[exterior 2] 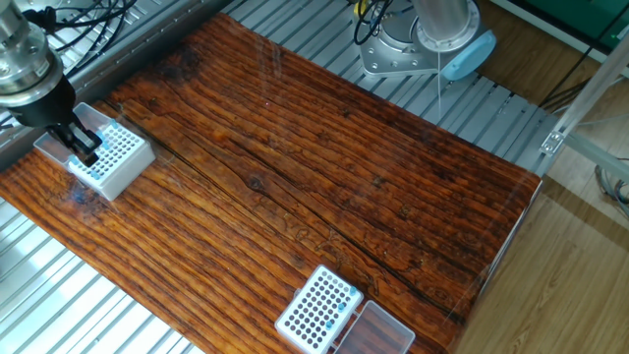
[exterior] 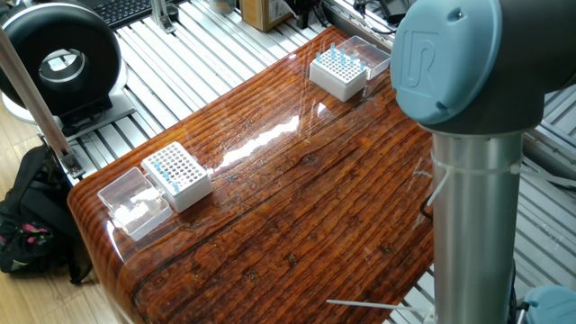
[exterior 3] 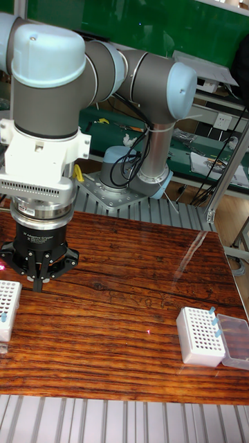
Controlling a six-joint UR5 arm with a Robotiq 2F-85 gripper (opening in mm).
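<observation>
My black gripper (exterior 3: pixel 41 284) points down over the far-end area of the table, near a white tip rack (exterior 3: pixel 7 306) cut off by the left edge of exterior view 3. In exterior view 2 the gripper (exterior 2: pixel 86 149) overlaps that rack (exterior 2: pixel 120 167); whether its fingers are apart or hold anything is too small to tell. Several blue tips (exterior: pixel 333 51) stand up from this rack in exterior view 1, where the gripper is out of sight. The second white rack (exterior: pixel 184 184) has a few blue pieces in its holes (exterior 2: pixel 324 300).
Clear open lids lie beside both racks, one lid (exterior: pixel 135 202) by the second rack and another lid (exterior: pixel 367 54) by the first. The glossy brown wooden tabletop (exterior 2: pixel 256 187) between the racks is bare. My arm's base (exterior 3: pixel 111 193) stands behind the table.
</observation>
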